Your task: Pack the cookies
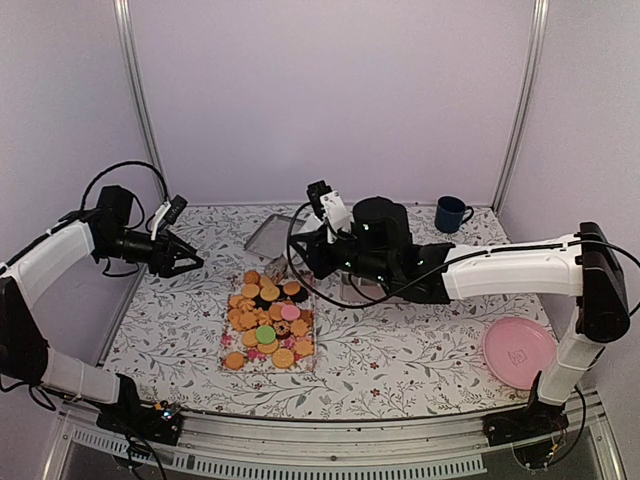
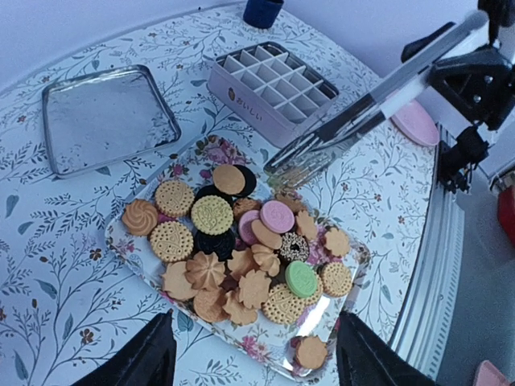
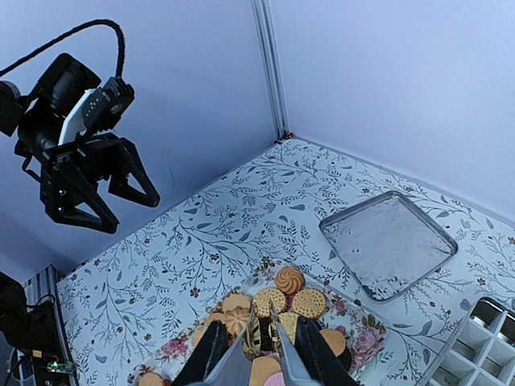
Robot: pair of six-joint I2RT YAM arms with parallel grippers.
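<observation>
A floral tray (image 1: 230, 350) holds a pile of assorted cookies (image 2: 211, 214): tan, yellow, pink, green and dark ones. To the right of it stands a divided box (image 2: 249, 109), partly hidden by the right arm in the top view. My left gripper (image 1: 183, 261) hangs open at the left, empty and clear of the tray. My right gripper is raised above the tray's back right, holding a pair of metal tongs reaching down; in the right wrist view their tips nearly meet over the cookies.
An empty metal tray (image 3: 389, 245) lies at the back. A navy mug (image 1: 450, 214) stands at the back right, a pink plate (image 1: 519, 352) at the front right. Table space is clear left of the cookie tray and in front between tray and plate.
</observation>
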